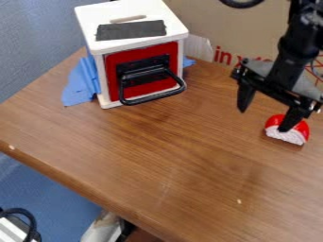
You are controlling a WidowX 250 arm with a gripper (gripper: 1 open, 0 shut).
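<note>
The black robot gripper [263, 118] hangs at the right, its fingers pointing down, one of them over a red-and-white rounded object [286, 135] on the wooden table [164, 180]. The gripper's fingers are spread apart, and I see nothing held between them. Whether the nearer finger touches the red object I cannot tell.
A white box with a red front [146, 71] and a black handle stands at the back left, with a dark pad on top and a blue cloth [82, 83] beside it. A cardboard box [221, 28] is behind. The middle and left of the table are clear.
</note>
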